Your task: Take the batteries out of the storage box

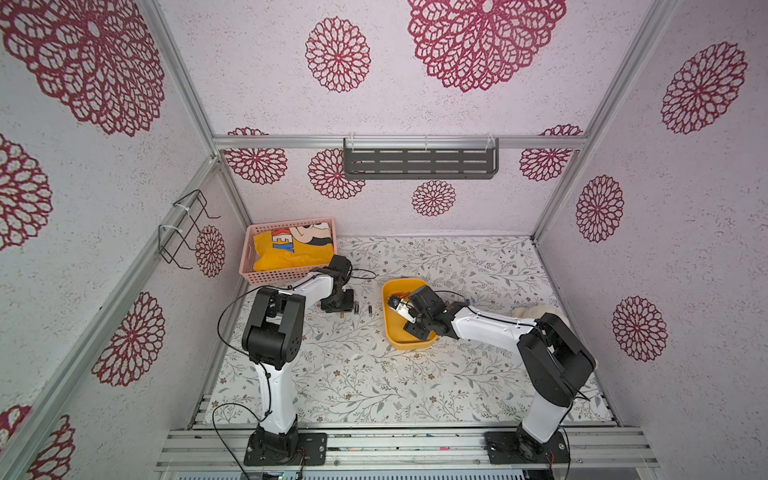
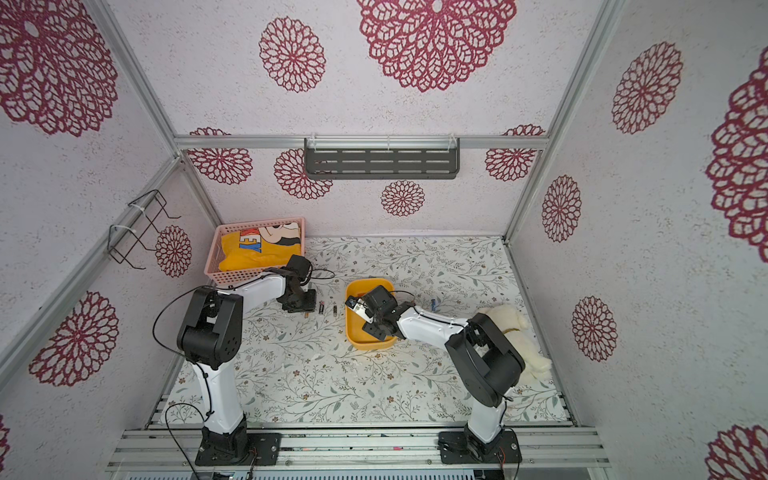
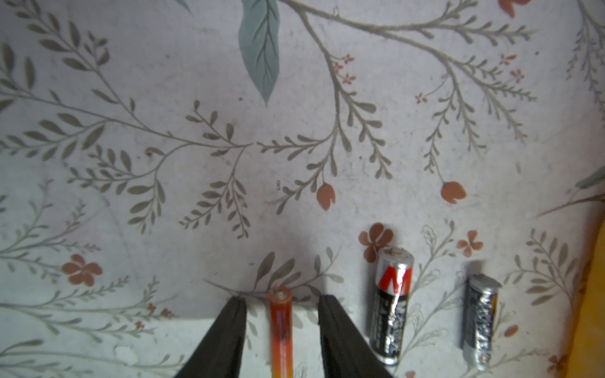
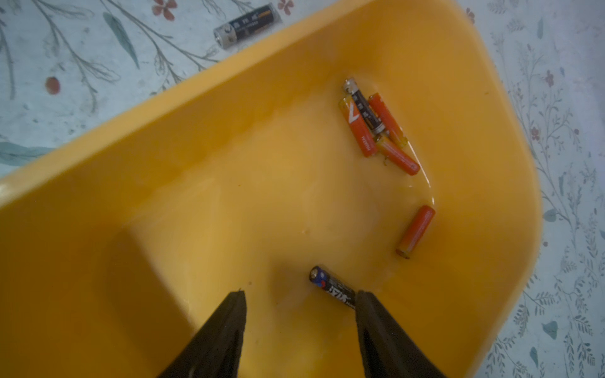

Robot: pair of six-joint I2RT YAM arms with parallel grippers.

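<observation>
In the left wrist view an orange battery (image 3: pixel 281 334) lies on the patterned table between the spread fingers of my left gripper, with a gap on each side. To its right rest a red-and-black battery (image 3: pixel 389 305) and a silver-and-black battery (image 3: pixel 481 321). My right gripper is open over the yellow storage box (image 4: pixel 208 85), nothing held. A dark blue battery (image 4: pixel 334 286) lies between and beyond its fingers on the box floor, its lower end hidden by the right finger. A lone orange battery (image 4: pixel 416 231) and a cluster of several batteries (image 4: pixel 375 126) lie farther up.
A battery (image 4: pixel 247 25) lies outside the box wall. The pink basket (image 1: pixel 289 277) with a yellow cloth stands behind my left arm. A cream plush toy (image 2: pixel 524 340) sits at the right. Open table lies in front of the box.
</observation>
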